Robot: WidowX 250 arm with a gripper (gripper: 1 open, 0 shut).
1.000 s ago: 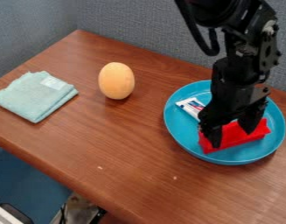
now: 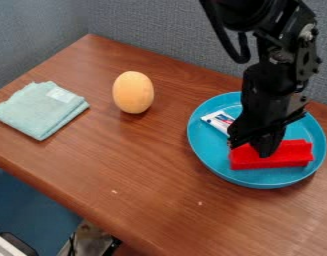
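Note:
My black gripper (image 2: 265,143) reaches down from the top right over a blue plate (image 2: 210,150), its tip just at a red block (image 2: 289,156) that lies across the front of the plate. The fingertips are close together and appear shut; whether anything is between them is hard to see. A small white toothpaste tube (image 2: 218,120) with printing lies on the plate's left part, partly hidden behind the gripper.
An orange egg-like object (image 2: 134,92) stands on the wooden table (image 2: 126,190) left of the plate. A folded pale cloth (image 2: 40,109) lies at the left edge. The table's middle and front are clear. A grey padded wall runs behind.
My fingertips have drawn together and risen slightly over the red block, which now lies straighter across the plate. The other objects are unchanged.

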